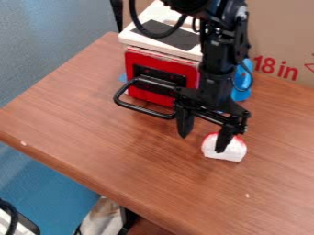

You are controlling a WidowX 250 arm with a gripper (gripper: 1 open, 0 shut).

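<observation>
My black gripper (203, 135) hangs over the wooden table with its fingers apart, one at the left near a black bar handle, the other reaching down to a small white object with a red edge (229, 153). That object lies on the table at the right finger's tip; whether they touch I cannot tell. The handle belongs to a red box-like appliance (146, 65) with a white top, standing behind the gripper and partly hidden by the arm.
A blue object (241, 85) stands behind the arm at the right, in front of a cardboard box (270, 50). The wooden table (98, 156) is clear at the left and front. Its edge runs along the lower left.
</observation>
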